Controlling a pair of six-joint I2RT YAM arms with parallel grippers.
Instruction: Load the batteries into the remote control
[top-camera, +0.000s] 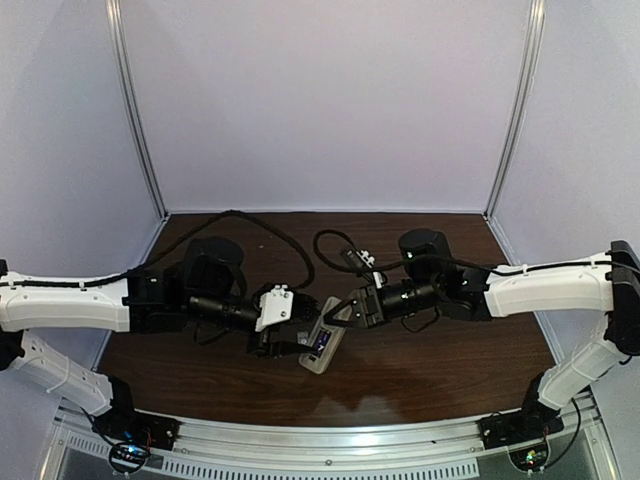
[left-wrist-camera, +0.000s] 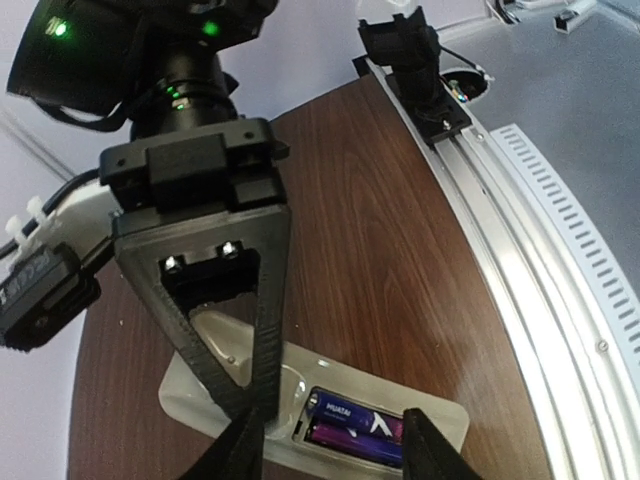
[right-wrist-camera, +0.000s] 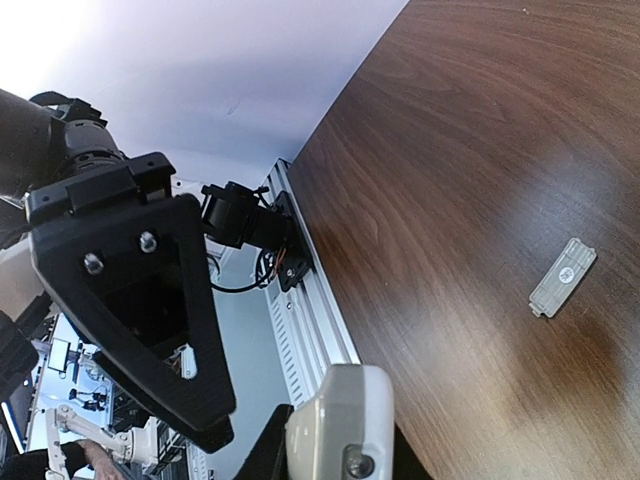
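Note:
In my right gripper (top-camera: 335, 314) the remote control (top-camera: 315, 362) is held with its back compartment facing up; the gripper is shut on it. Two batteries, a blue one (left-wrist-camera: 340, 414) and a purple one (left-wrist-camera: 350, 441), lie side by side in that compartment. My left gripper is part open, its fingertips at either side of the compartment, close over the remote. In the right wrist view the battery cover (right-wrist-camera: 562, 277) lies alone on the table, and the white end of the remote fills the space between the right fingers.
The dark wooden table (top-camera: 210, 390) is otherwise clear. A metal rail (top-camera: 330, 430) runs along its front edge, where both arm bases are mounted. Pale walls enclose the back and sides.

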